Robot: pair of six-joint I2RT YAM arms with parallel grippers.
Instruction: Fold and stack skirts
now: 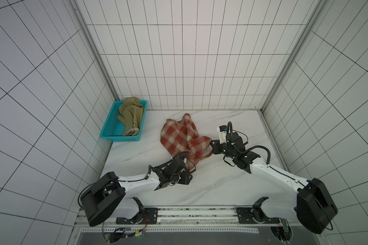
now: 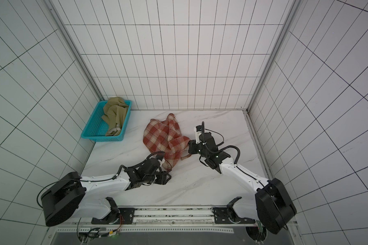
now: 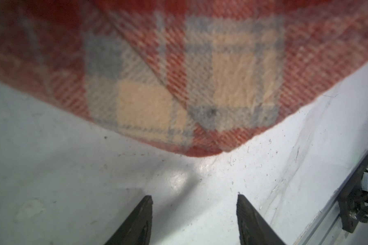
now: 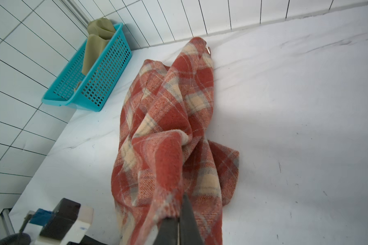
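A red, cream and grey plaid skirt (image 1: 180,134) lies crumpled at the middle of the table, its near right part raised in a loose fold. My right gripper is shut on that fold, lifting it. My left gripper stands open just short of the skirt's near edge, with bare table between its fingertips in the left wrist view. An olive garment (image 1: 130,114) lies in a teal basket (image 1: 108,124) at the back left.
Bare marble table (image 2: 229,126) lies at the back right and along the front. Tiled walls enclose the left, back and right sides; a metal rail runs along the front edge.
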